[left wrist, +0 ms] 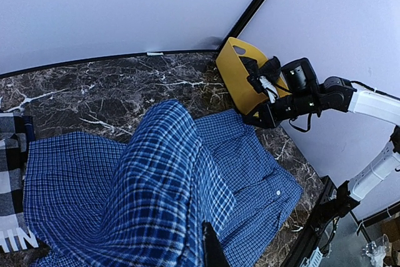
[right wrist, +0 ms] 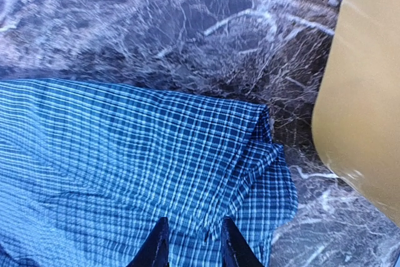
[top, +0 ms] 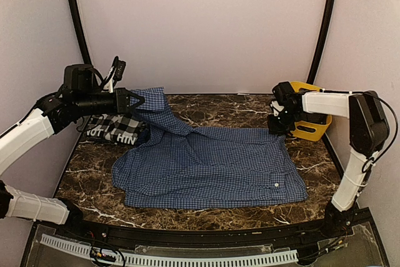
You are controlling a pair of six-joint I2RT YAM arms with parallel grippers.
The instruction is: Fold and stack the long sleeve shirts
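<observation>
A blue checked shirt [top: 219, 161] lies spread on the dark marble table, its left part lifted. My left gripper [top: 134, 99] is raised at the left, shut on the shirt's cloth, which fills the middle of the left wrist view. My right gripper [top: 275, 128] is low at the shirt's far right corner, by the yellow bin; in the right wrist view its fingertips [right wrist: 159, 236] stand apart over the doubled corner [right wrist: 244, 154], partly out of frame.
A black-and-white lettered garment [top: 112, 129] lies folded at the back left, under the lifted cloth. The yellow bin [top: 312, 129] stands at the back right. Bare marble shows along the back and front edges.
</observation>
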